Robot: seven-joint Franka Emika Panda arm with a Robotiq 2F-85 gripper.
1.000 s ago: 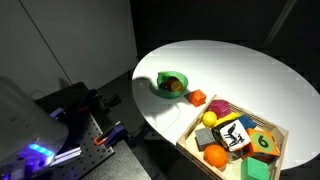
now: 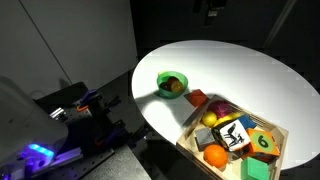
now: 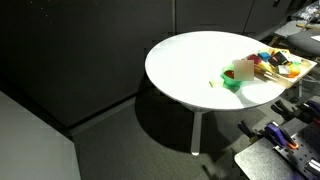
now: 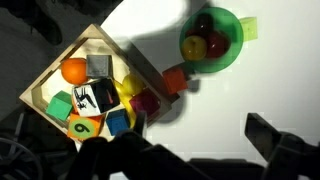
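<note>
My gripper is open above the white table, its dark fingers spread apart at the bottom of the wrist view with only bare tabletop between them. In exterior view 1 it hangs high at the top edge, well clear of everything below. An orange-red cube [image 4: 174,79] lies on the table between a green bowl [image 4: 215,67] and a wooden box [image 4: 37,101]. Several dark red and brownish round items [image 4: 217,43] sit in the bowl. Colourful blocks and balls fill the box, among them an orange ball [image 4: 74,71], a green block [image 4: 59,106] and a dark red block [image 4: 146,101].
A small yellow-green piece [image 4: 249,27] lies beside the bowl. The far part of the table [image 2: 255,70] is bare. At the near side, the box rim [image 2: 185,151] reaches the table's edge, with dark floor and equipment beyond.
My gripper has come into exterior view 1 from the top, moving right and lower. The orange-red cube looks darker now but stays in place, as do the bowl and box.
</note>
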